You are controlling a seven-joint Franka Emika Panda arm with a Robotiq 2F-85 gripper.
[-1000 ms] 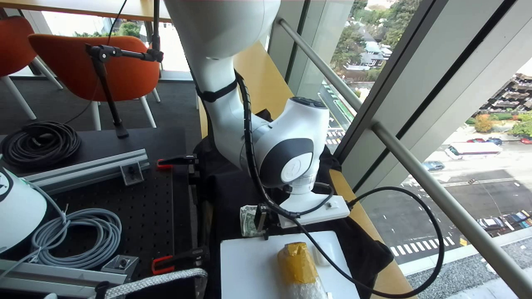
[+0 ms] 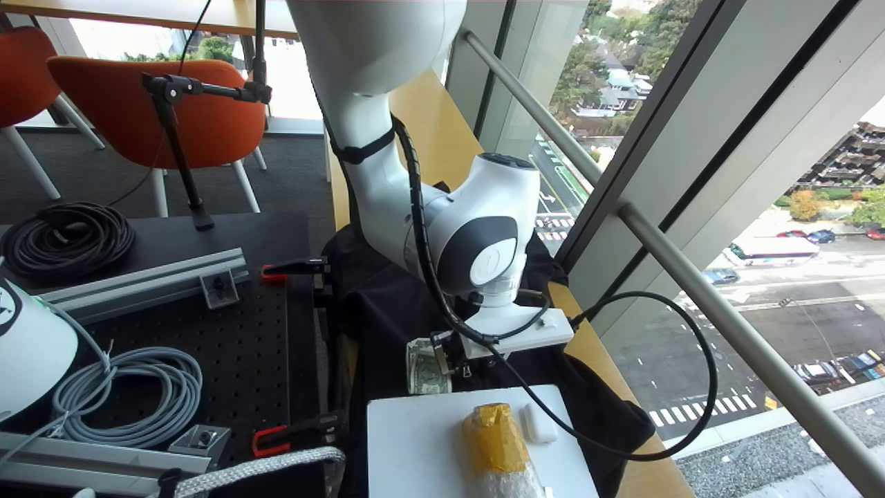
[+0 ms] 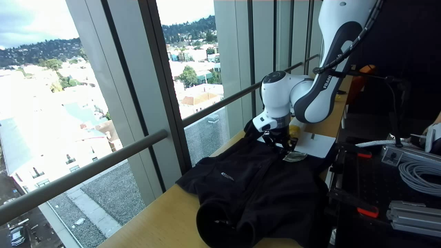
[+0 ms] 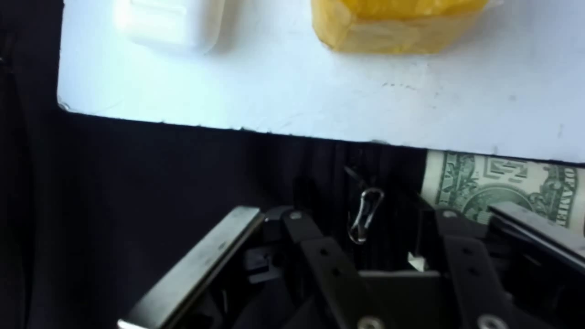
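Observation:
My gripper is open, its two fingers well apart low over a black jacket (image 3: 248,177). Between them, in the wrist view, lies a silver zipper pull (image 4: 365,215) on the dark cloth, with nothing gripped that I can see. A dollar bill (image 4: 493,183) rests at the right, partly hidden under the right finger (image 4: 540,233). In exterior view 1 the bill (image 2: 427,371) pokes out left of the gripper (image 2: 454,355). Whether that finger touches the bill I cannot tell.
A white board (image 2: 415,440) lies close to the gripper, carrying a yellow-wrapped package (image 2: 496,436) and a small white case (image 2: 540,423). Windows and a rail (image 2: 697,274) run along one side. A black pegboard table (image 2: 249,348) with clamps stands opposite.
The hand has moved slightly up and left in exterior view 1, away from the board. The bill has shifted slightly to the right there. The zipper pull now shows beneath the gripper.

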